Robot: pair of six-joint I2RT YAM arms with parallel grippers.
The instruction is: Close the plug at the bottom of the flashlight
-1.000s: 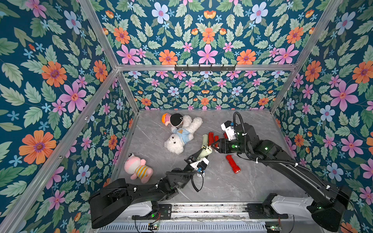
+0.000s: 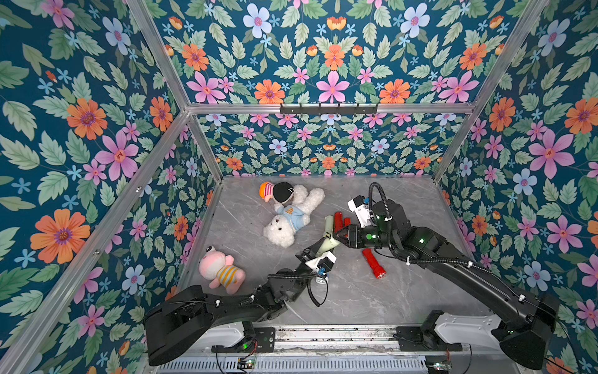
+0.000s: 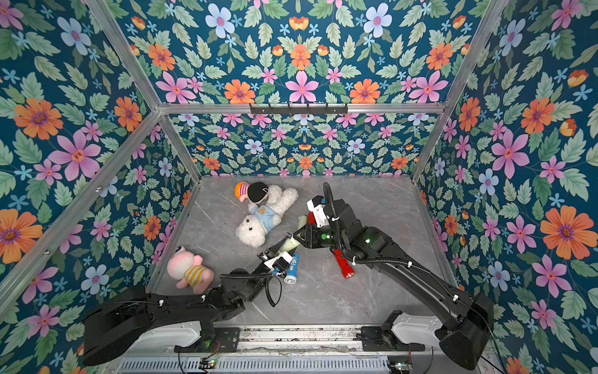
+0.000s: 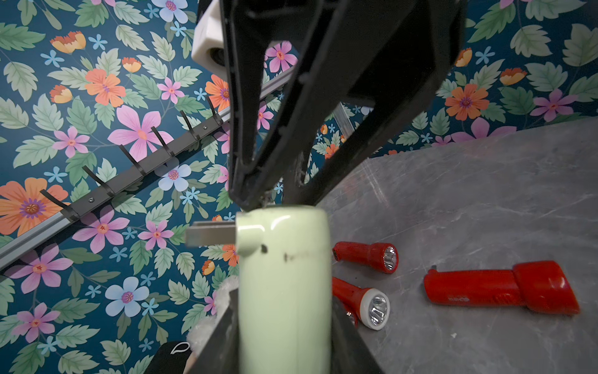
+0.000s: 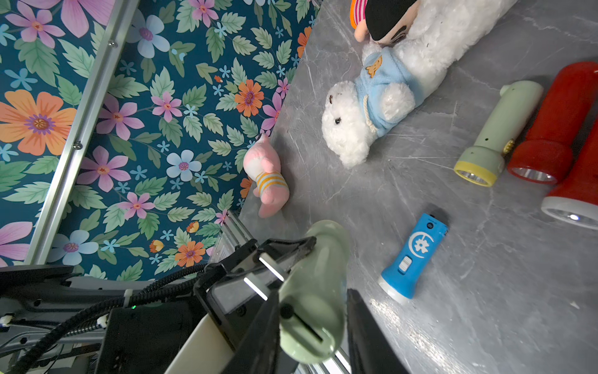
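Note:
A pale green flashlight (image 4: 283, 286) is held upright in my left gripper (image 2: 322, 244), its end with a metal plug (image 4: 208, 233) sticking out sideways facing up in the left wrist view. Just above that end hang the black fingers of my right gripper (image 2: 339, 237), at the plug's side; whether they touch it I cannot tell. In the right wrist view the same flashlight (image 5: 317, 274) runs away from the camera, partly between blurred fingertips.
Red flashlights (image 5: 548, 131), another green flashlight (image 5: 498, 124) and a blue flashlight (image 5: 414, 255) lie around on the grey table (image 2: 436, 280). A white bear (image 2: 280, 230) and a pink toy (image 2: 221, 271) are to the left.
My right gripper has moved a little left onto the top of the held flashlight over the last second. My left arm is almost unchanged.

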